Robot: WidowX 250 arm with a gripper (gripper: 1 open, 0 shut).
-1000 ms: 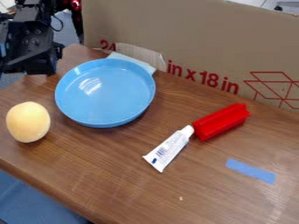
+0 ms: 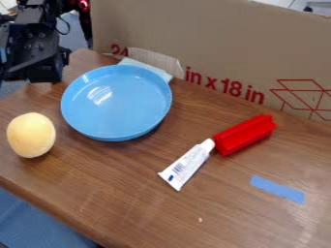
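Observation:
My gripper (image 2: 31, 60) is a dark shape at the upper left edge, partly cut off by the frame, above and left of a blue plate (image 2: 116, 102); how its fingers stand is hard to make out. A pale yellow round object (image 2: 31, 135) sits at the left, below the plate. A white tube (image 2: 184, 167) lies to the right of the plate, near a red cylindrical object (image 2: 243, 135).
A large cardboard box (image 2: 220, 48) stands along the back. A strip of blue tape (image 2: 277, 189) is on the wooden table (image 2: 155, 218) at the right. The front middle of the table is clear.

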